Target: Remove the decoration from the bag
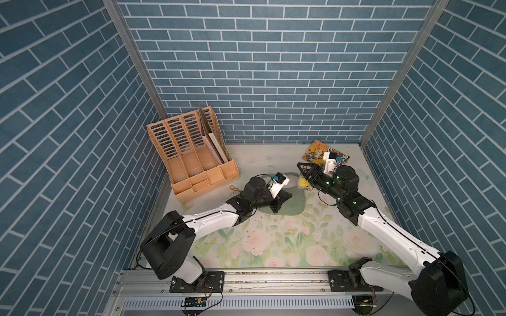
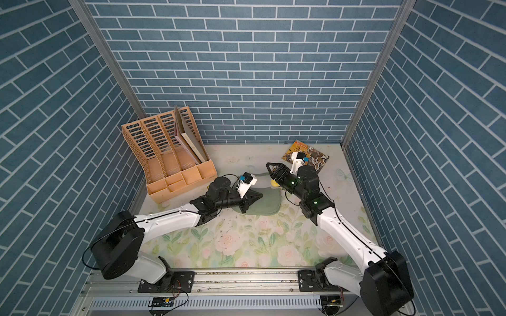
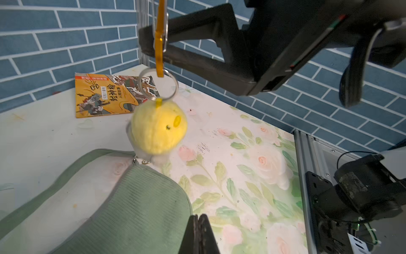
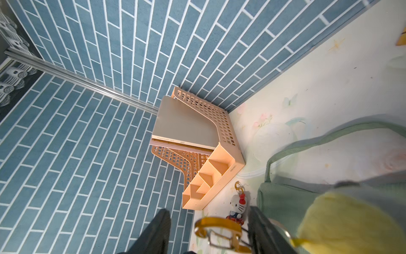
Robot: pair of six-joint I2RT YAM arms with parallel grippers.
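A green bag [image 3: 148,199] lies on the table. Above its corner hangs a yellow plush chick [image 3: 156,129], with a ring and yellow clasp [image 3: 159,50] at my right gripper. That gripper is part open, its fingers either side of the clasp; whether it grips it is unclear. My left gripper is shut, nothing visible between its fingers, low over the bag. A Hello Kitty charm [image 4: 237,205] lies left of the bag.
A peach organiser [image 1: 192,173] holding folders stands back left. An orange booklet [image 3: 105,95] lies back right. The front of the floral table is clear.
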